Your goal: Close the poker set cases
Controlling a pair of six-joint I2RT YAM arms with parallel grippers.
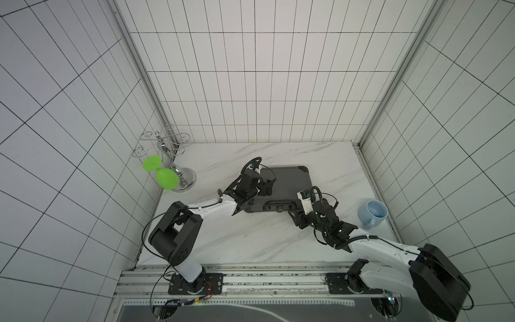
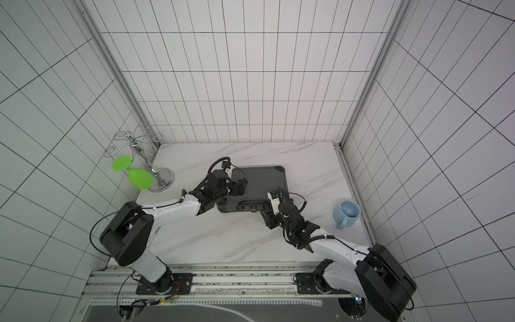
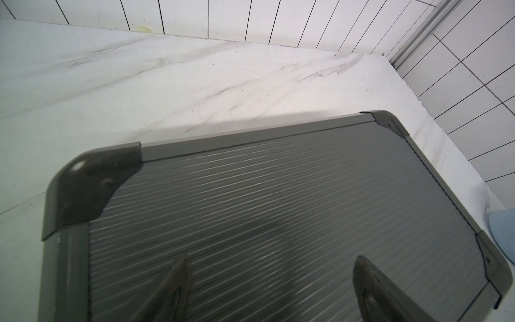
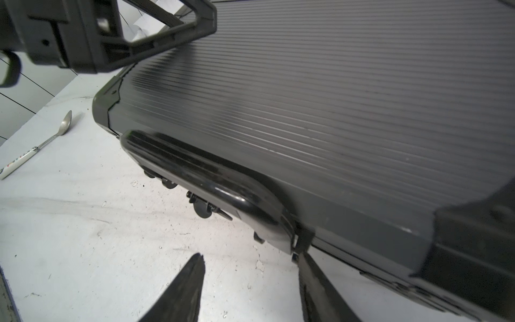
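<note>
The dark grey poker case (image 1: 292, 179) lies flat mid-table with its ribbed lid (image 3: 279, 198) down. Its black handle (image 4: 214, 177) runs along the front side, with small dark metal parts (image 4: 202, 208) showing under it. Whether any latch is fastened I cannot tell. Over the left part of the lid is my left gripper, its fingers wide apart and empty. My right gripper stands open at the case's front edge, near the right end of the handle, with nothing between its fingertips.
A chrome stand (image 1: 185, 179) with green pieces (image 1: 168, 178) occupies the back left. Toward the right edge sits a blue mug (image 1: 372, 213). A spoon (image 4: 64, 123) lies on the table left of the case. White marble tabletop (image 1: 241, 241) in front is mostly clear.
</note>
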